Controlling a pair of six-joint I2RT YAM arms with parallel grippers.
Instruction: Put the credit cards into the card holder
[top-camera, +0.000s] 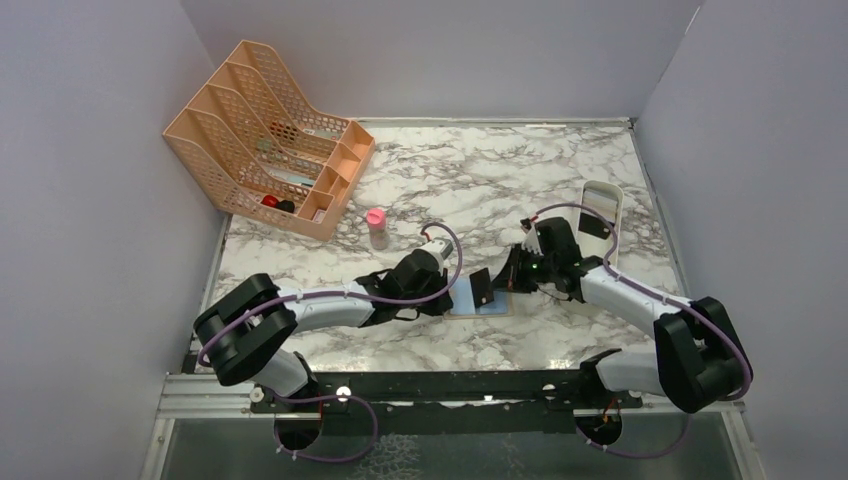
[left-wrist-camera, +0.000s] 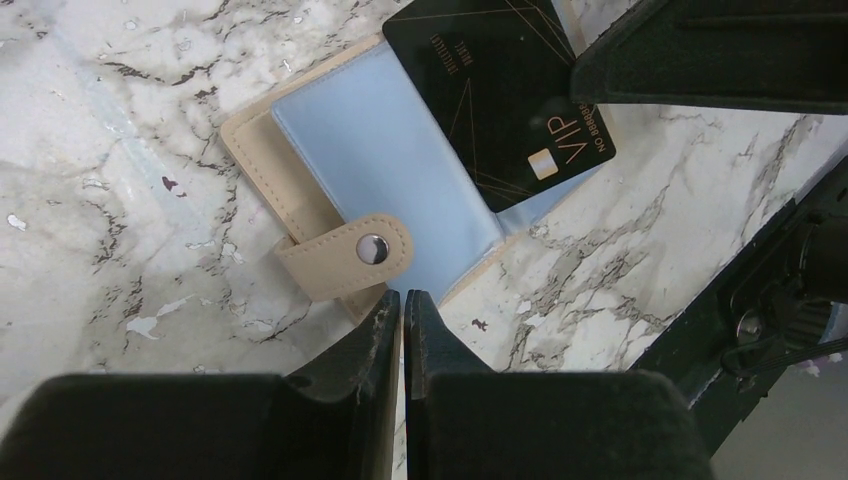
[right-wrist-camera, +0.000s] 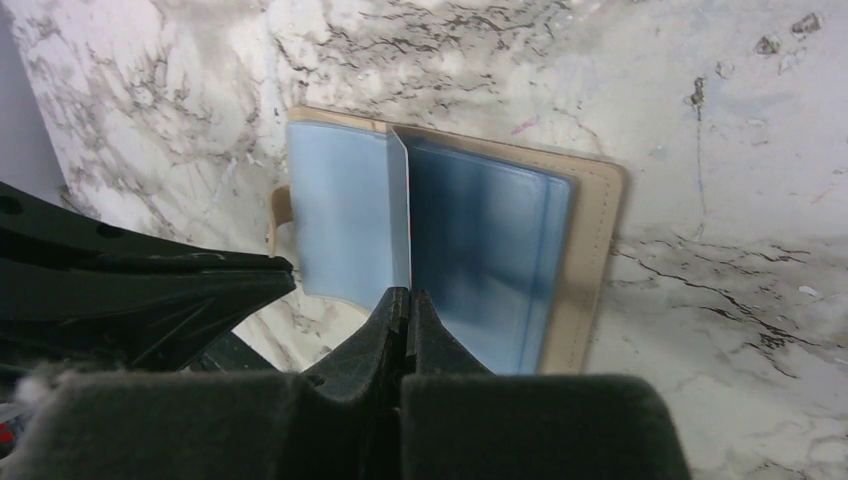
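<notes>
An open card holder with light blue sleeves and a beige border (left-wrist-camera: 262, 163) lies on the marble table, its snap strap (left-wrist-camera: 345, 255) to the left. Over its middle stands a black VIP card, nearly edge-on in the right wrist view. My right gripper is shut on the end of that card (right-wrist-camera: 400, 210). Whether the card's lower edge sits inside a sleeve, I cannot tell. My left gripper is shut with nothing showing between its fingers, its tips by the holder's near left edge, close to the strap.
A white box (top-camera: 603, 188) holding another dark card (top-camera: 596, 226) stands at the right, partly behind my right arm. A pink-capped bottle (top-camera: 376, 228) and an orange rack (top-camera: 345, 185) stand back left. The table's back middle is clear.
</notes>
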